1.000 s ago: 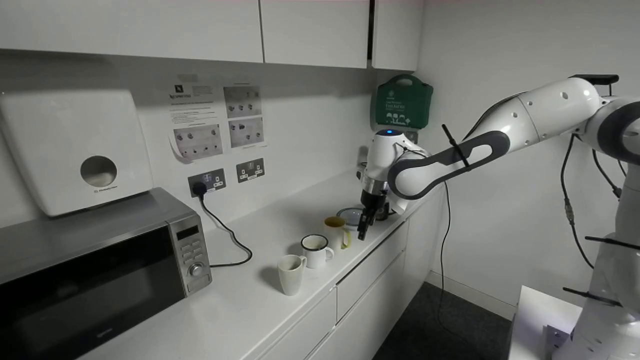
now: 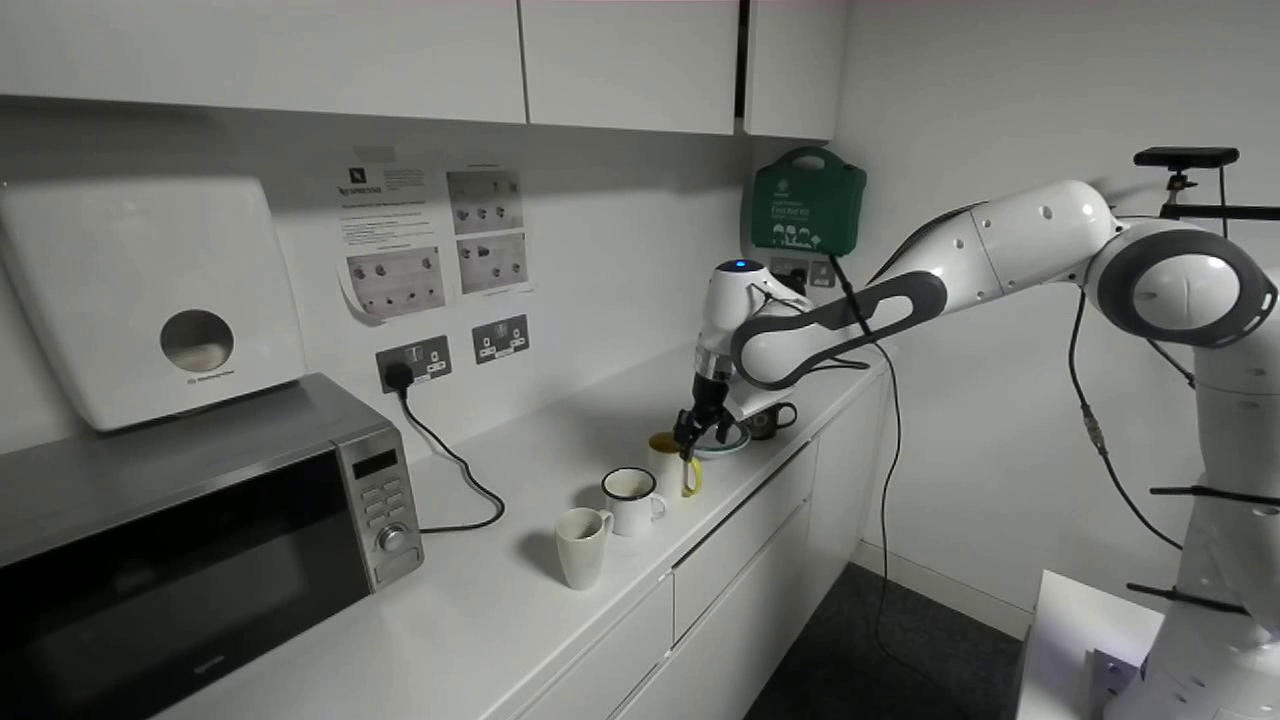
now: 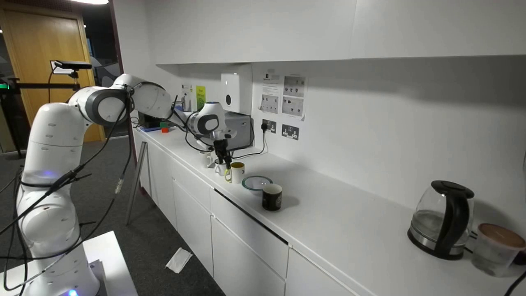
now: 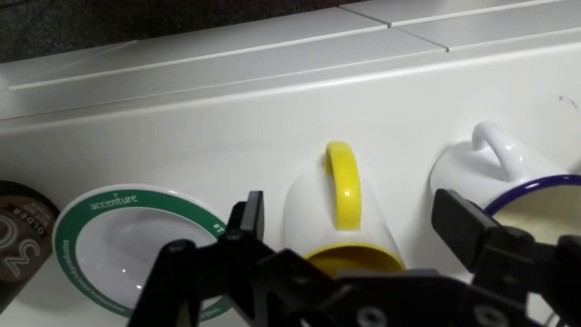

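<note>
In the wrist view a white mug with a yellow handle and yellow inside (image 4: 310,212) stands between the spread fingers of my gripper, its handle toward the counter's front edge. My gripper is open and holds nothing; the gripper's own body hides part of the mug's rim. To one side is a white bowl with a green rim (image 4: 68,261), to the other a white mug with a dark blue rim (image 4: 463,174). Beyond the bowl is a dark brown mug (image 3: 272,198). A tall white mug (image 2: 582,552) stands nearest the microwave.
The microwave (image 2: 180,564) takes up the counter's left end in exterior view 1. A glass kettle (image 3: 441,222) and a lidded clear tub (image 3: 495,251) stand far along the counter, with bare surface before them. A wall cupboard (image 3: 276,29) hangs above.
In exterior view 1 my gripper has moved left and away from the counter's front edge, from beside the yellow-handled mug to over it. The mugs and bowl have not moved.
</note>
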